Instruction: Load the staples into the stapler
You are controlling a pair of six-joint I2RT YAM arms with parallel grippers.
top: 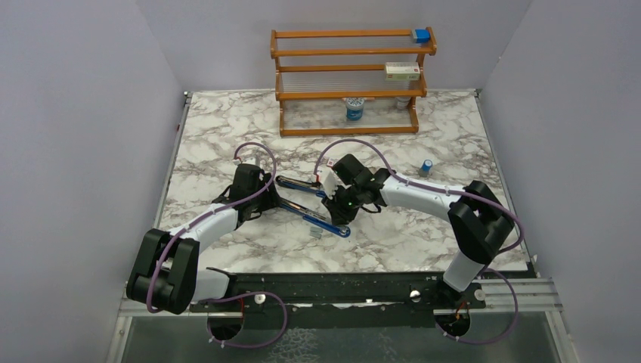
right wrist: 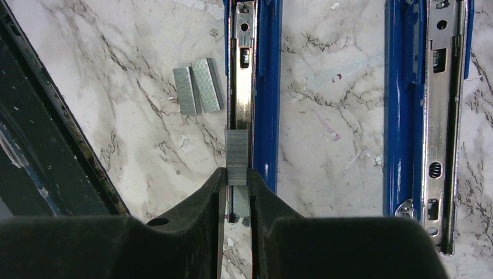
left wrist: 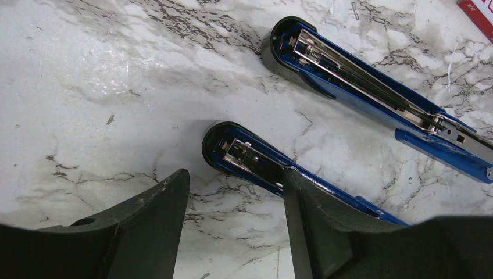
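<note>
The nearer blue stapler [top: 327, 226] lies opened out on the marble table, its metal magazine [right wrist: 242, 87] showing in the right wrist view. A grey staple strip [right wrist: 236, 154] lies along that magazine. My right gripper is open to a narrow gap, one fingertip on each side of the strip. My left gripper stands part open around the stapler's head end [left wrist: 224, 145], its right finger overlapping the body in view and nothing clearly held. Two more staple strips [right wrist: 197, 87] lie loose beside the stapler.
A second opened blue stapler [left wrist: 372, 93] lies behind, roughly parallel. A red and white box [left wrist: 482, 14] is at the left wrist view's corner. A small blue item [top: 426, 167] stands far right; the wooden rack [top: 351, 95] is at the back.
</note>
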